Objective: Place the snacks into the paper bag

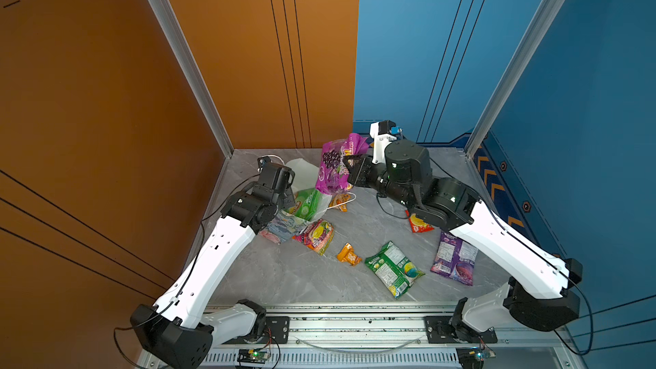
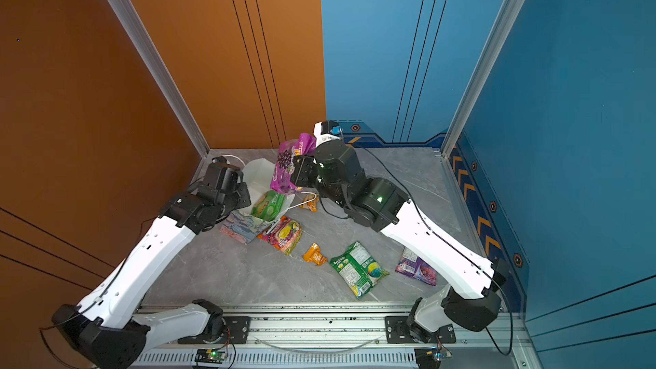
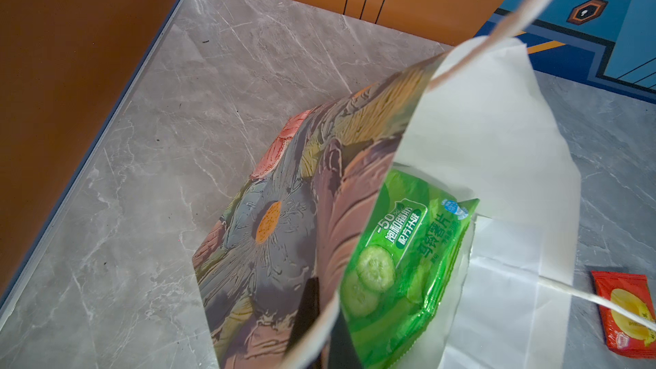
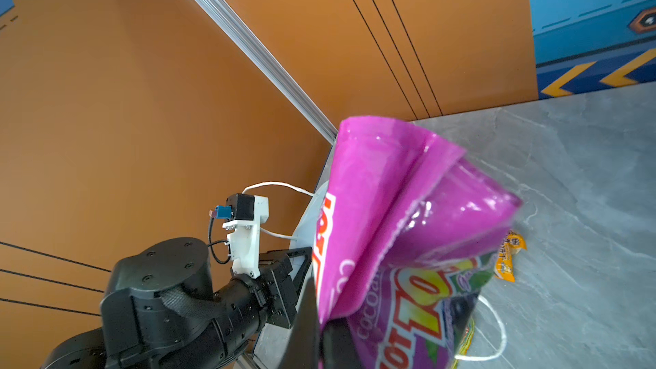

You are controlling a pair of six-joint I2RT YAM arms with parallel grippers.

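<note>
The paper bag (image 3: 270,259), flower-patterned outside and white inside, lies open toward the right, with a green cucumber snack (image 3: 403,266) inside it. My left gripper is shut on the bag's near edge, where a white handle crosses its fingers. My right gripper is shut on a magenta snack pouch (image 4: 417,232), which hangs in the air just right of the bag's mouth in the top left view. On the table lie a colourful snack (image 1: 317,236), an orange packet (image 1: 348,254), a green snack bag (image 1: 394,269) and a purple pouch (image 1: 455,258).
A second orange packet (image 4: 507,255) lies close to the bag's right side, by a loose handle (image 4: 502,331). A red packet (image 3: 625,311) sits farther right. The back right of the table is bare.
</note>
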